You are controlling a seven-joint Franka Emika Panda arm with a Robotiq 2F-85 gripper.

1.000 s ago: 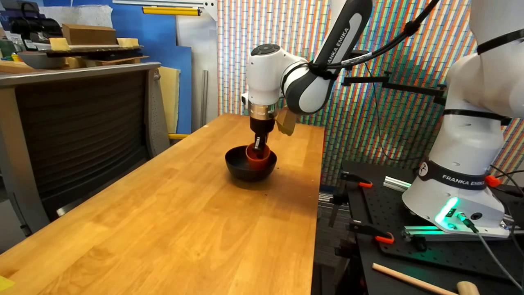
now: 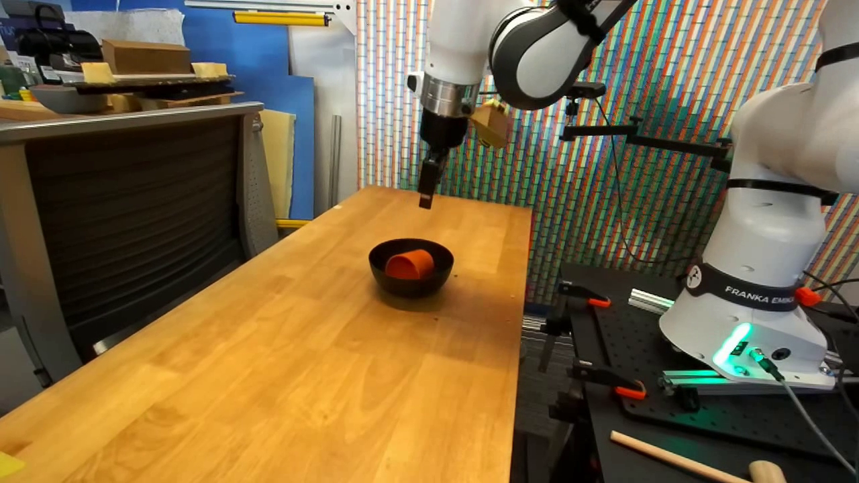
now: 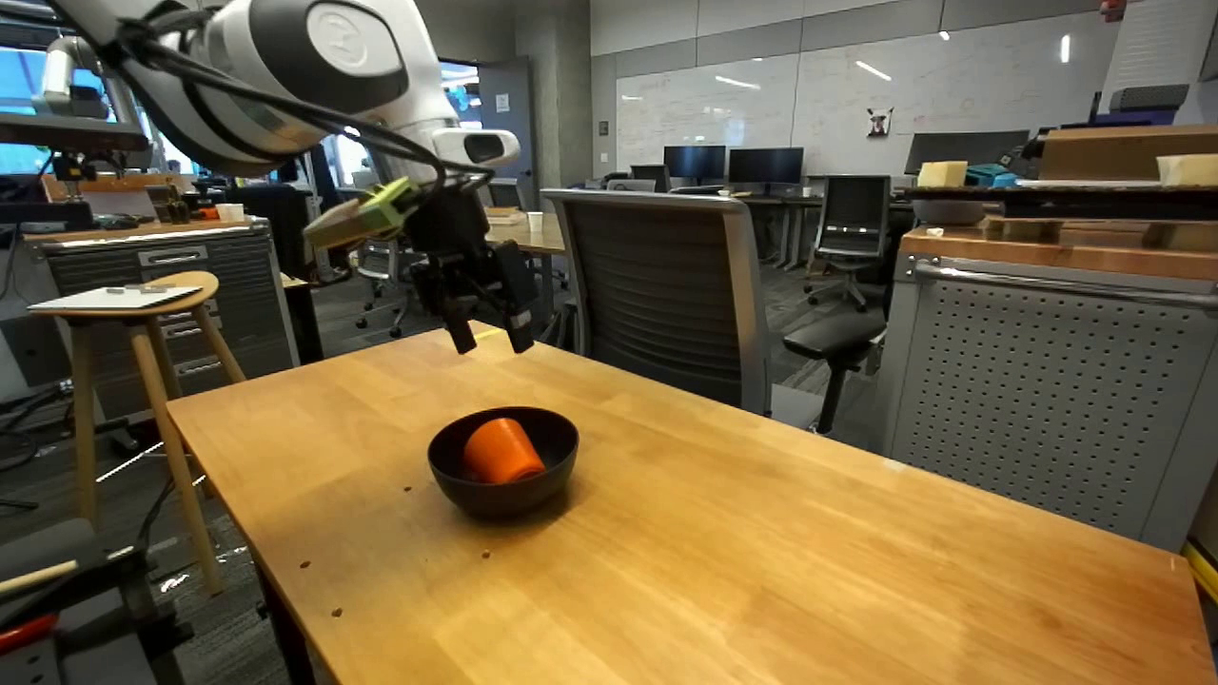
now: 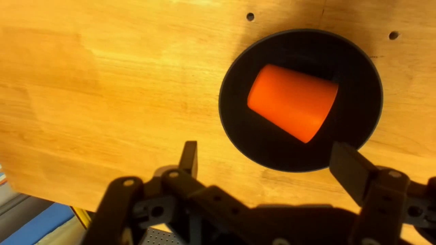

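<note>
An orange cup (image 4: 292, 102) lies tipped on its side inside a black bowl (image 2: 410, 289). In exterior view 2 the same cup (image 3: 502, 452) leans within the bowl (image 3: 493, 499), which stands upright on the wooden table. My gripper (image 3: 494, 341) hangs well above the table, behind the bowl as seen there. Its two fingers are spread apart with only air between them. From the wrist, the gripper shows wide open, one fingertip over bare wood and the other overlapping the bowl's rim.
The wooden table (image 2: 322, 370) is clear around the bowl. A grey mesh chair (image 3: 668, 303) stands against its far side in exterior view 2. A wooden stool (image 3: 154, 342) is off to the left there. A mallet (image 2: 676, 459) lies on the black robot stand.
The gripper has risen from the bowl into free air. The cup, upright with the fingers at it a second ago, now lies on its side in the bowl.
</note>
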